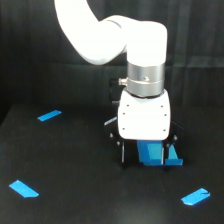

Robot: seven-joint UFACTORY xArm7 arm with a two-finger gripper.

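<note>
My white gripper (144, 158) points down over the dark surface, right of centre. Its two thin dark fingers stand apart, so it looks open, and no held thing shows between them. A blue patch (174, 160) lies low behind and to the right of the gripper. The white hand covers the upper part of the patch, and whether a finger touches it I cannot tell.
Blue strips lie flat on the black surface: one at the far left (49, 115), a near-left strip (24, 188) and a near-right strip (195, 197). Bare surface spreads across the left and front. A dark curtain (30, 60) closes off the back.
</note>
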